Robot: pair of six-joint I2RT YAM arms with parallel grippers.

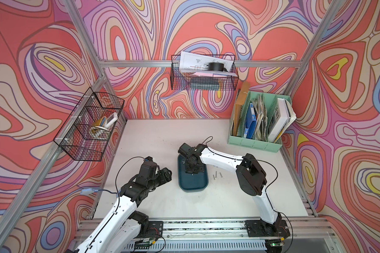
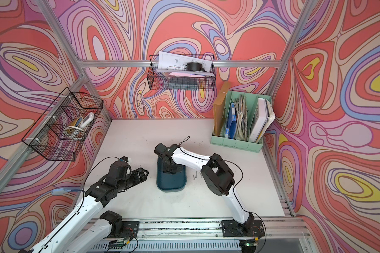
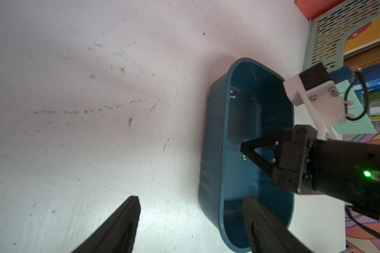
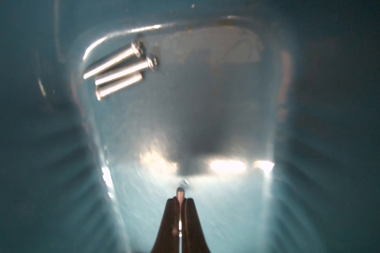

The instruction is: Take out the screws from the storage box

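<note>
The dark blue storage box [image 1: 193,185] stands mid-table. Inside it, in the right wrist view, several silver screws lie together in one corner, among them a near screw [image 4: 119,85] and a far screw [image 4: 113,62]. My right gripper is shut on a screw, whose end pokes out past the fingertips; the left wrist view shows it in the fingers, over the box floor. My left gripper [image 1: 167,175] stands open left of the box, nothing between its fingers.
Several loose screws [image 1: 215,174] lie on the table right of the box. A green file holder [image 1: 257,144] with folders occupies the back right. Bare table [image 1: 152,135] stretches behind and left of the box. Wire baskets [image 1: 204,84] hang above.
</note>
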